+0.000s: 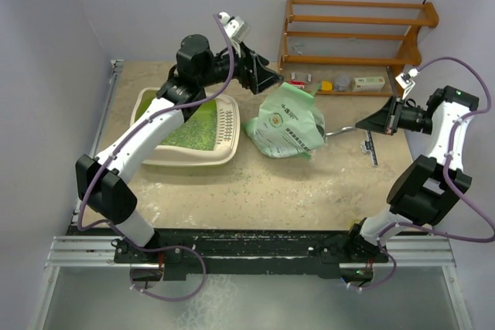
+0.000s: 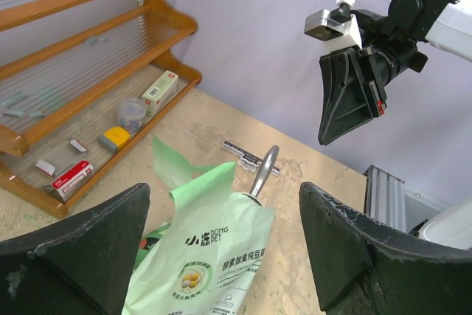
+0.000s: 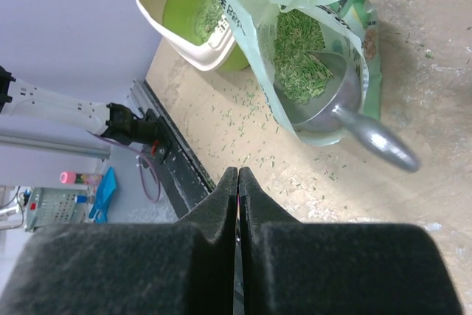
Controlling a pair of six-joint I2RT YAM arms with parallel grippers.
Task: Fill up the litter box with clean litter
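A pale green litter bag (image 1: 285, 125) stands mid-table, its mouth facing right. The metal scoop (image 3: 346, 105) rests inside that mouth among green pellets, and its handle (image 2: 264, 173) sticks out free. My right gripper is shut with nothing between its fingers; from above it is right of the bag, apart from the handle. My left gripper (image 1: 271, 81) is beside the bag's upper edge, and its fingers (image 2: 96, 256) are wide apart in the left wrist view. The litter box (image 1: 227, 127), with green litter inside, sits left of the bag, partly under the left arm.
A wooden rack (image 1: 352, 61) stands at the back with small boxes and a yellow item (image 1: 326, 86) by its base. A dark strip-like tool (image 1: 372, 148) lies on the right of the table. Bare tabletop (image 1: 255, 199) stretches along the front.
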